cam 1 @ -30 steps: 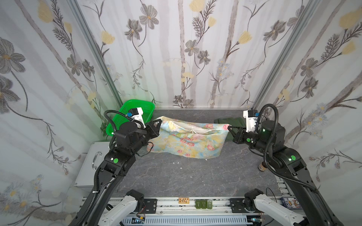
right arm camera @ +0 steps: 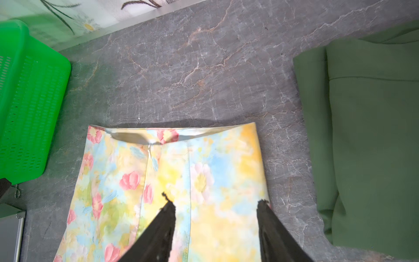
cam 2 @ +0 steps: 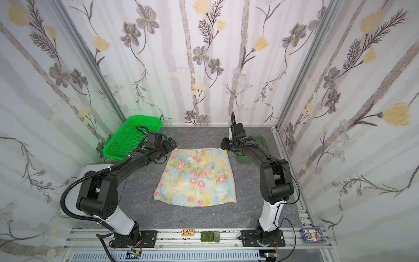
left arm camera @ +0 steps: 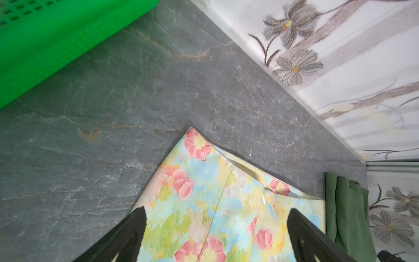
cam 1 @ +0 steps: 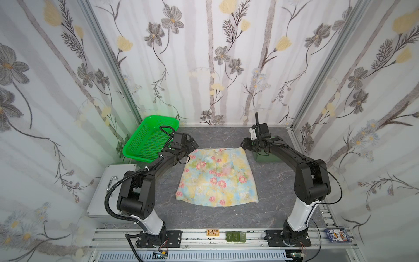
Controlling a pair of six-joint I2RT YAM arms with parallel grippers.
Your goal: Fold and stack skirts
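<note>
A floral pastel skirt [cam 1: 216, 179] lies spread flat on the grey table, waist edge toward the back, as both top views show. My left gripper [cam 1: 192, 144] is just above its back-left corner; in the left wrist view its fingers stand wide apart over the cloth [left arm camera: 196, 183], holding nothing. My right gripper [cam 1: 245, 144] is above the back-right corner, open and empty, with the cloth [right arm camera: 218, 166] beneath it in the right wrist view. A folded dark green garment [right arm camera: 371, 139] lies to the right of the skirt.
A green plastic basket [cam 2: 117, 139] stands at the back left, beside my left arm. A white box [cam 1: 104, 192] is at the left. Bare table shows behind the skirt and in front of it.
The skirt has gone from hanging between both grippers to lying flat on the table. Both grippers have moved down and toward the back and released its corners.
</note>
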